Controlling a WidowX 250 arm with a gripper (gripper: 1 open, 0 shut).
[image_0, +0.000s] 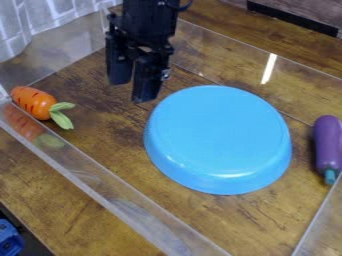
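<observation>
The black gripper (140, 70) hangs at the top centre of the camera view, above the wooden floor between an orange toy carrot (38, 103) at the left and a large blue round object (218, 138) at the centre right. Whether it is open or shut is unclear.
A purple toy eggplant (326, 146) lies at the right edge. Clear plastic walls border the area. Bare wood (120, 140) lies between the carrot and the blue object. A small blue thing sits at the bottom left corner.
</observation>
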